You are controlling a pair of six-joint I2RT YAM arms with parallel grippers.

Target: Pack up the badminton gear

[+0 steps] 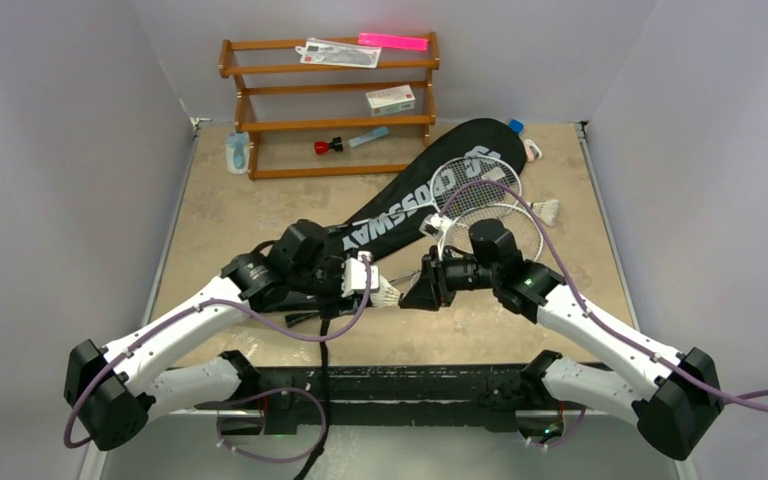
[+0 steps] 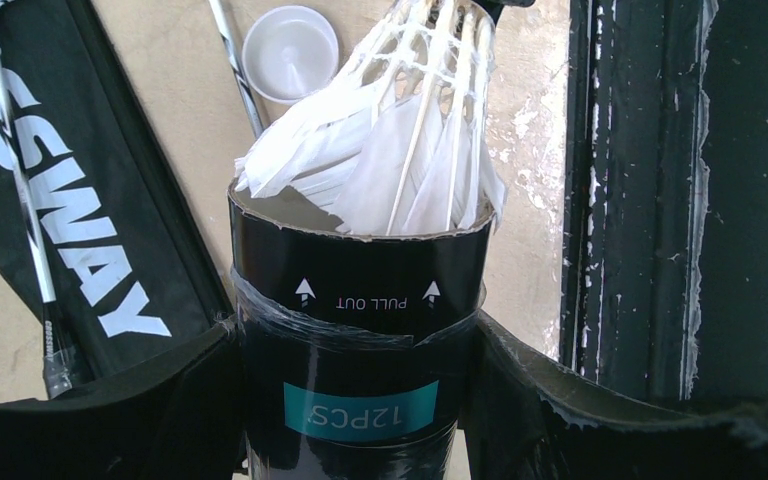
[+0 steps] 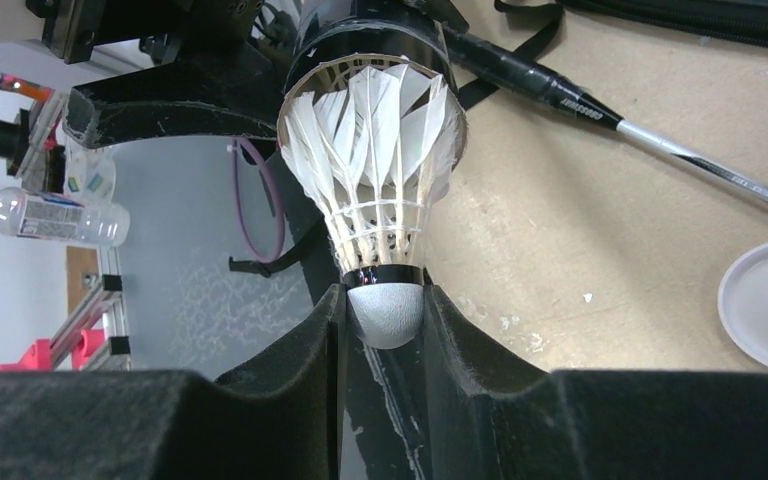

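Observation:
In the left wrist view, my left gripper is shut on a black shuttlecock tube (image 2: 370,310) with its mouth uncovered. My right gripper grips the cork of a white feather shuttlecock (image 3: 380,170). Its feather skirt meets the tube's mouth, with some feather tips inside the rim and others overlapping the edge; the cork stays outside. Two rackets (image 1: 475,185) (image 1: 495,232) lie by the black racket bag (image 1: 400,200). A second shuttlecock (image 1: 545,211) rests right of them. The white tube cap (image 2: 290,54) lies on the table.
A wooden rack (image 1: 330,125) with a white box (image 1: 391,100) and packets stands at the back. Purple cables (image 1: 550,250) loop over both arms. Bare table (image 1: 210,220) shows at the left; a black strap (image 1: 325,380) hangs over the front edge.

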